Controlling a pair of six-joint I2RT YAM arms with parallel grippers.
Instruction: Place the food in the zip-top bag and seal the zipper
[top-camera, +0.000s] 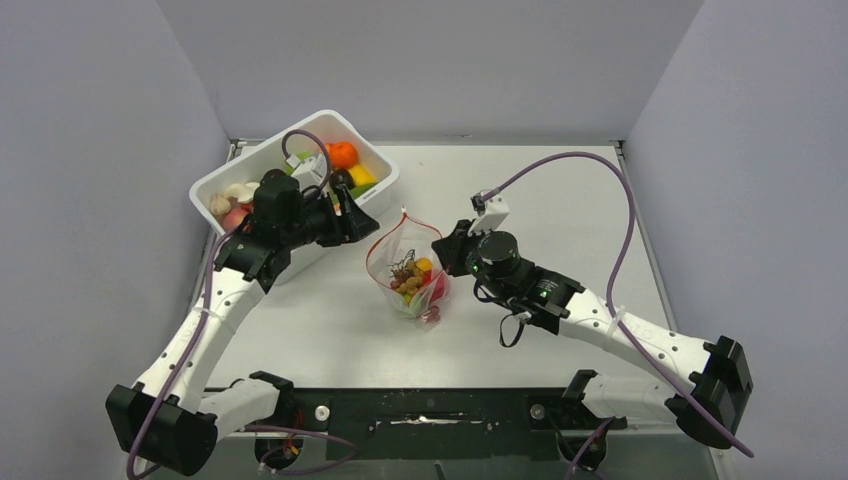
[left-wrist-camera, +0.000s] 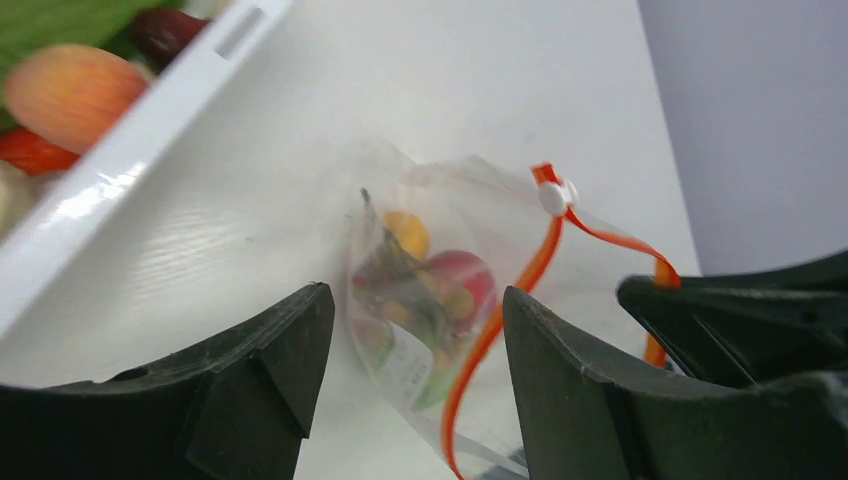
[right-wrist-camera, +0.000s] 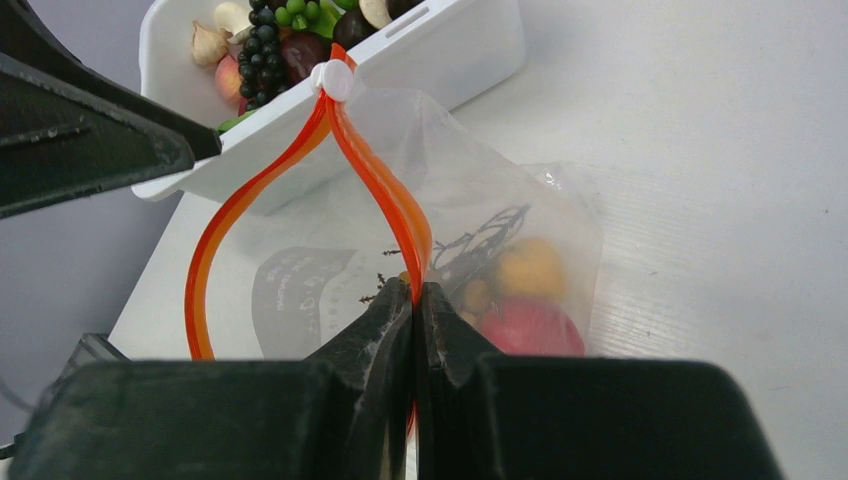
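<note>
A clear zip top bag (top-camera: 401, 245) with an orange zipper rim stands mid-table, its mouth spread open. Fruit (top-camera: 412, 277) lies inside, with a yellow round piece (right-wrist-camera: 530, 268) and a red one (right-wrist-camera: 527, 325) showing through the plastic. The white slider (right-wrist-camera: 332, 79) sits at one corner of the rim. My right gripper is shut on the orange rim at the bag's right side. To the left of the bag, my left gripper is open. Its fingers are apart, and in its wrist view the rim passes near the right finger (left-wrist-camera: 545, 370), not gripped.
A white bin (top-camera: 205, 186) of assorted produce stands at the back left, partly under my left arm. An orange (top-camera: 343, 155) lies at its far end. The table (top-camera: 560, 200) is clear behind the bag and to its right.
</note>
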